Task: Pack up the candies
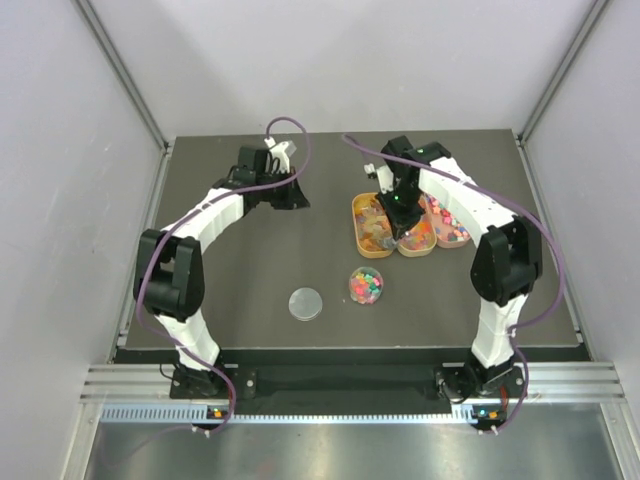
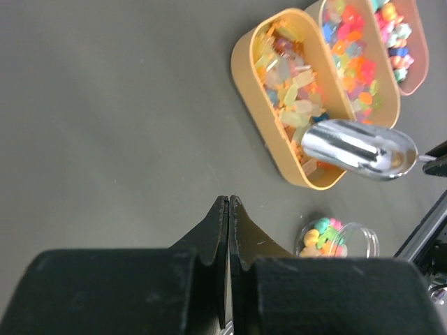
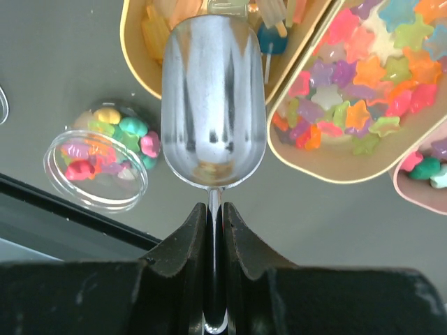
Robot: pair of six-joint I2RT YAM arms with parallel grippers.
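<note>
A metal scoop (image 3: 213, 98) is held by its thin handle in my right gripper, which is shut on it. The scoop's bowl looks empty in the right wrist view and hangs over the near end of the first yellow bin, filled with popsicle-shaped candies. Beside it stands a second yellow bin (image 3: 328, 174) of star candies. A clear round jar (image 3: 98, 171), open-topped, holds several colourful candies on the table in front. My left gripper is shut, nothing showing between its fingers, over bare table left of the bins.
A pink bin (image 1: 455, 232) of mixed candies stands at the right of the row. A clear round lid (image 1: 305, 304) lies flat left of the jar. The table's left side (image 1: 245, 270) is free.
</note>
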